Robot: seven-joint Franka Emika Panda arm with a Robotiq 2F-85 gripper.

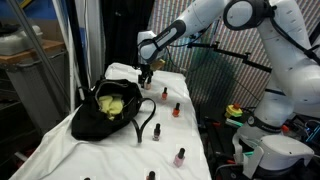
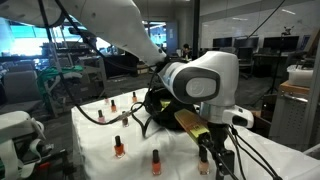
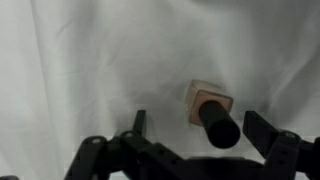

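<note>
A small bottle with a pinkish-brown body and a rounded black cap (image 3: 219,127) stands on the white cloth in the wrist view. My gripper is open around it. The cap lies much closer to the right finger (image 3: 262,133), while bare cloth shows beside the left finger (image 3: 133,148). Whether the right finger touches the bottle I cannot tell. Exterior view 2 shows the gripper (image 2: 218,148) low over the table, with a black-capped bottle (image 2: 203,162) beside it. At the far end of the table in exterior view 1, the gripper (image 1: 146,76) looks small.
Several similar bottles stand spread over the cloth, including an orange-bodied one (image 1: 176,110) and a pink one (image 1: 179,158). A black bag (image 1: 92,122) holding yellow items lies open along one side. Bare cloth (image 1: 105,158) lies in front of it.
</note>
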